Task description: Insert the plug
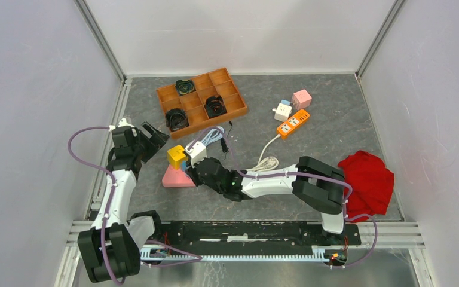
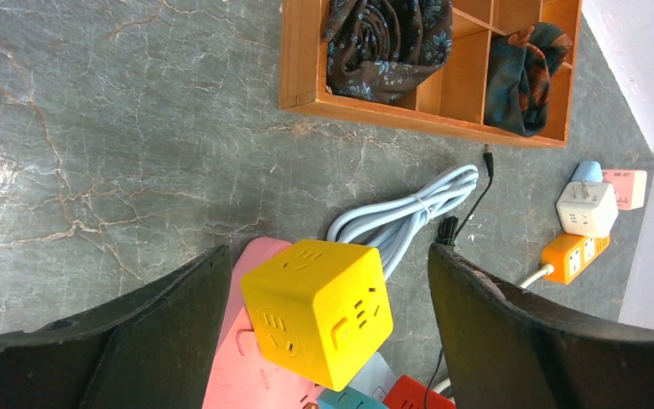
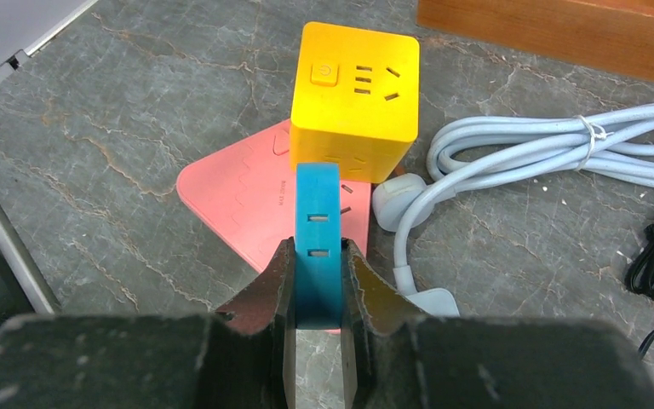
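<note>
My right gripper has its fingers on a slim blue socket block [image 3: 318,196], holding it over the pink power strip [image 3: 230,196], just in front of the yellow cube socket [image 3: 353,77]. In the top view this gripper [image 1: 190,166] largely hides the block. My left gripper stands open, pointing at the yellow cube [image 2: 311,311] from above and behind, with nothing between its fingers.
A wooden compartment tray [image 1: 227,107] lies at the back. Coiled pale cables [image 3: 528,170] lie right of the cube. An orange power strip [image 1: 293,122], white adapters and a red cloth [image 1: 367,179] are to the right.
</note>
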